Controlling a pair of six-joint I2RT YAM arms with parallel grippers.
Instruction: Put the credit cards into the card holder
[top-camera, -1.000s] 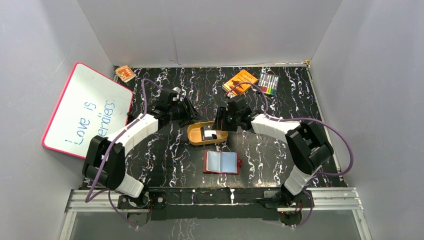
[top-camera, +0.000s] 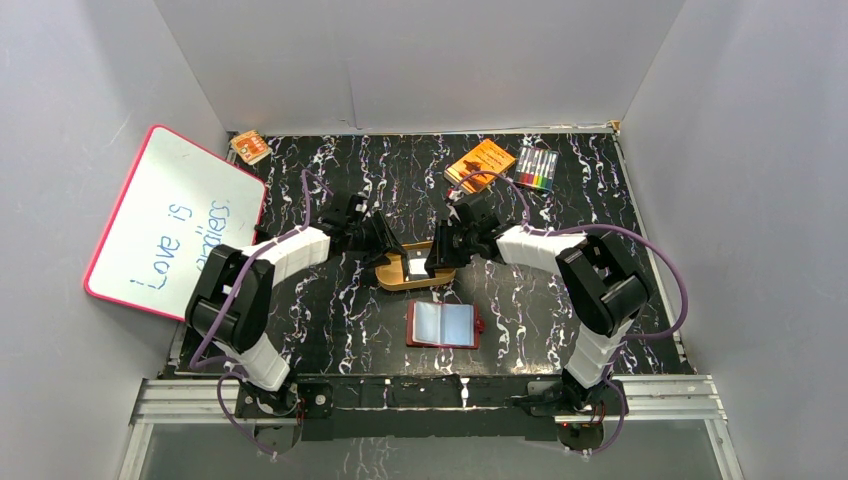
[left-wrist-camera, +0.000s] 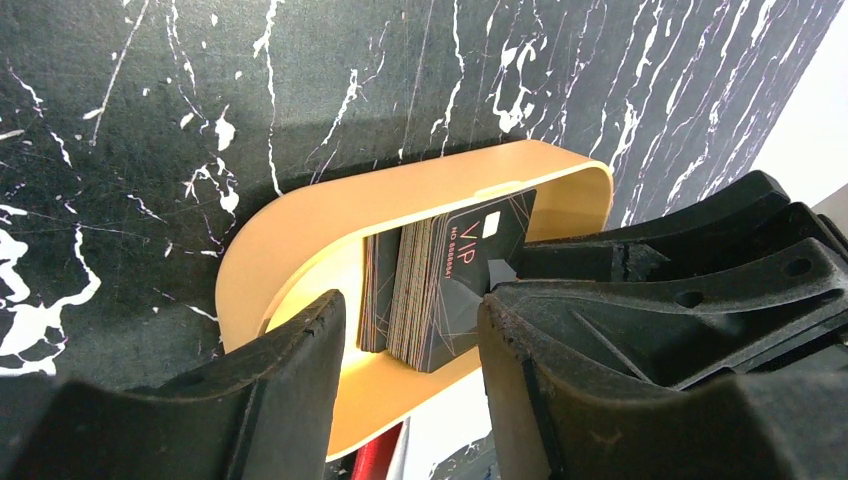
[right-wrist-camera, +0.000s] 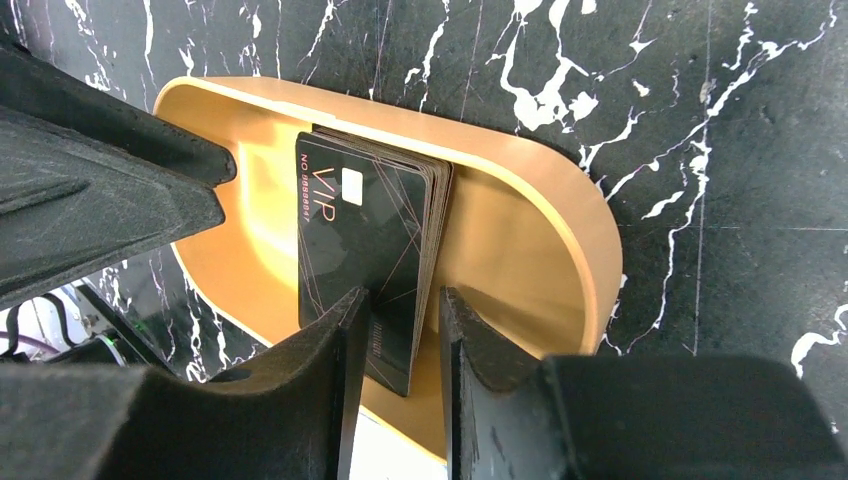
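A stack of black credit cards (right-wrist-camera: 345, 225) marked VIP leans in a tan oval tray (top-camera: 415, 284). My left gripper is over the tray's left part, its fingers apart on either side of the stack's edge in the left wrist view. From the right, my right gripper reaches over the same tray. Its fingers are also apart, one overlapping the card face and the other beyond the stack's edge; contact is unclear. The open red card holder (top-camera: 443, 325) with clear sleeves lies in front of the tray.
An orange book (top-camera: 480, 163) and a pack of coloured markers (top-camera: 536, 168) lie at the back right. A whiteboard (top-camera: 172, 222) leans at the left, with a small orange box (top-camera: 251, 147) behind it. Bare table surrounds the card holder.
My left gripper has moved right and toward the front, over the tray's left end. The right gripper has shifted slightly, its fingers appearing closer together. Tray and card holder have stayed put.
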